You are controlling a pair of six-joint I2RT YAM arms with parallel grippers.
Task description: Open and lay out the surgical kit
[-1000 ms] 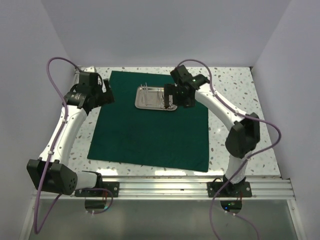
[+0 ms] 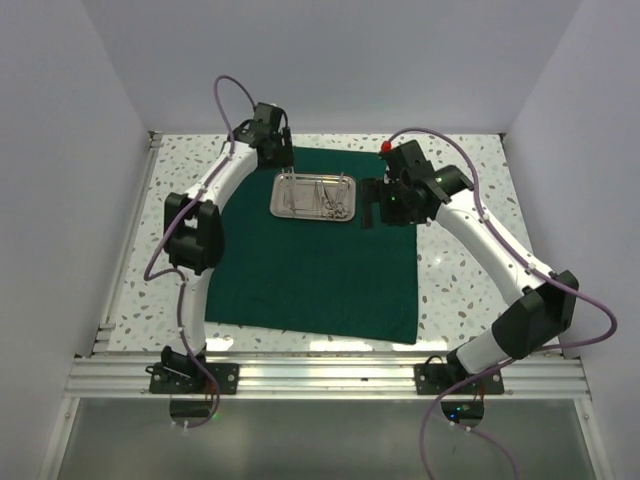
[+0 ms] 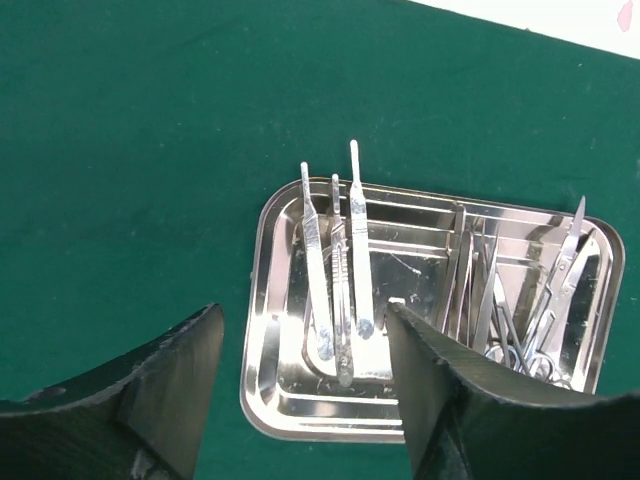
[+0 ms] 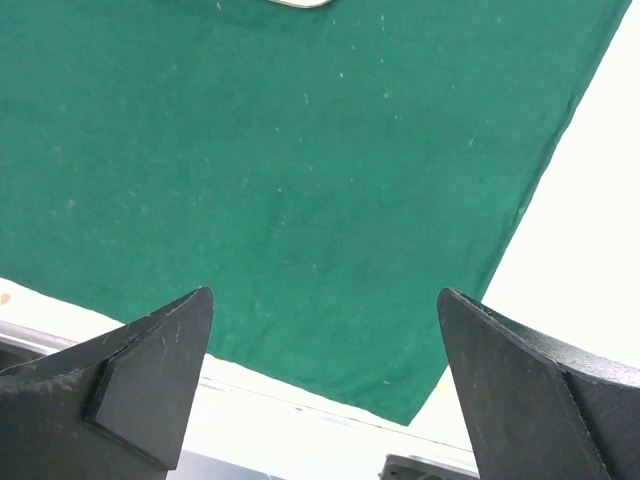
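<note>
A metal tray (image 2: 310, 215) holding surgical tools lies on a green cloth (image 2: 310, 270). In the left wrist view, three slim handles, among them a scalpel handle (image 3: 362, 265), rest in the tray's left part with their tips over the far rim. Tweezers (image 3: 470, 285) and scissors (image 3: 556, 290) lie at its right. My left gripper hovers over the tray's left end, part open, the handles showing between its fingers but not held. Right of the tray, my right gripper stands wide open above the cloth with nothing between its fingers.
A broad stretch of cloth in front of the tray is bare. The speckled tabletop (image 2: 470, 300) is clear on the right side. Walls stand at the back and both sides.
My left arm has swung right, from the cloth's left edge to the tray's left end. My right gripper has moved right, off the tray. The tray has stayed put.
</note>
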